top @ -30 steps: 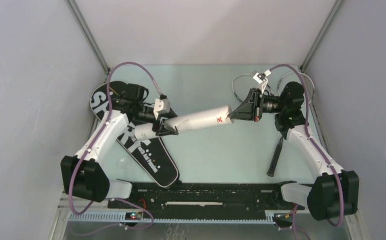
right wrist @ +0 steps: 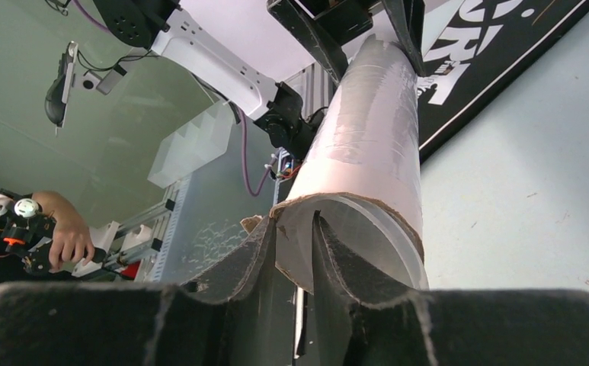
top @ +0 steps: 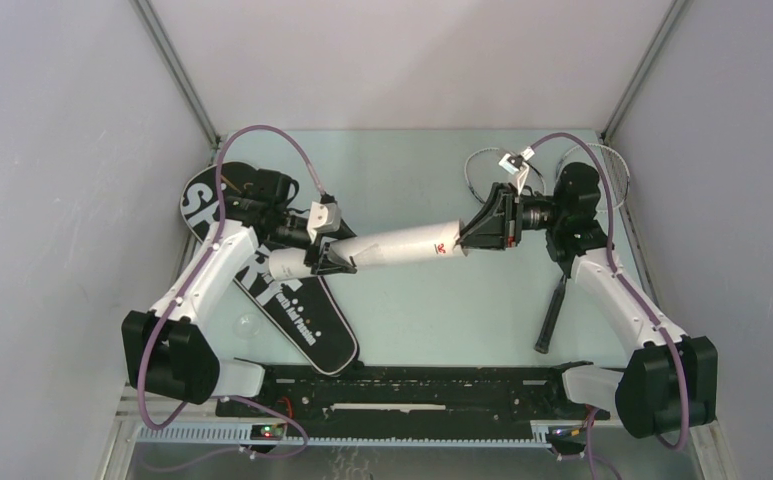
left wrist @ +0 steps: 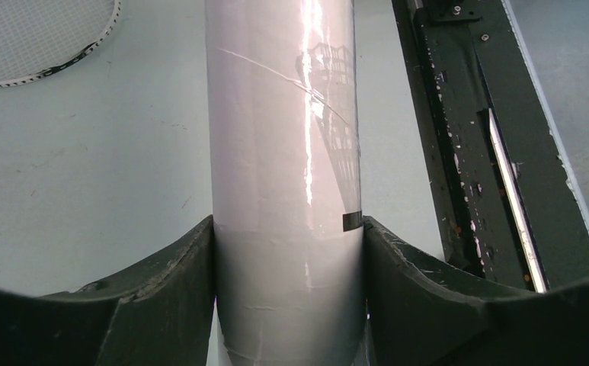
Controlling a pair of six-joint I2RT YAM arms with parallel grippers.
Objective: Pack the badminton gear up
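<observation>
A long white shuttlecock tube [top: 402,245] is held level above the table, with my left gripper shut around its body near one end. In the right wrist view the tube [right wrist: 367,145] shows its open, rough cardboard mouth. My right gripper is at that mouth, partly open with a gap between its fingertips. One finger [right wrist: 259,263] overlaps the rim beside a small torn flap; the other overlaps the opening. Contact cannot be judged. A black racket bag [top: 302,315] with white lettering lies under the left arm. Two rackets [top: 612,172] lie at the far right, partly hidden.
A dark racket handle [top: 553,318] lies beneath the right arm. On the left, near the bag, sits a small clear round item [top: 246,325]. The table's middle [top: 412,320] is bare, with a black rail [top: 392,385] along its front.
My right gripper has shifted slightly toward the table front, and the tube's right end sits a little lower in the top view. The left arm is almost unmoved.
</observation>
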